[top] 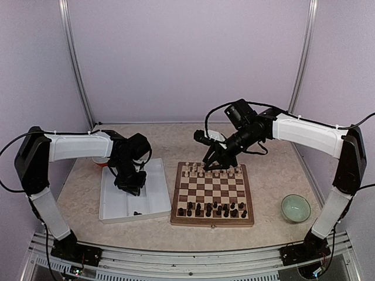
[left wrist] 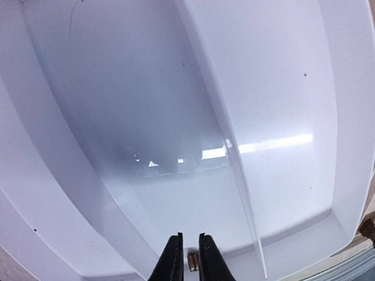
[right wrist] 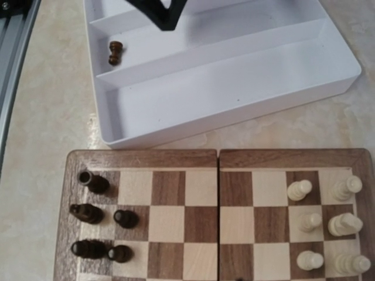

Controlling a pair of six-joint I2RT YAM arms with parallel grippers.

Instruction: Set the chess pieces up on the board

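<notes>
The white tray (top: 158, 187) holds a dark chess piece lying in its middle compartment, also showing behind the fingertips in the left wrist view (left wrist: 193, 261). My left gripper is over the tray, fingers a narrow gap apart; whether anything is held is unclear. The wooden board (top: 212, 191) carries rows of white pieces (right wrist: 310, 220) at the back and dark pieces (right wrist: 126, 219) at the front. My right gripper (top: 211, 161) hangs over the board's back rows; its fingertips are too small to judge.
A green bowl (top: 295, 208) stands right of the board. A red object (top: 101, 163) is partly hidden behind the left arm at the tray's back corner. Bare table lies behind the board and at the right.
</notes>
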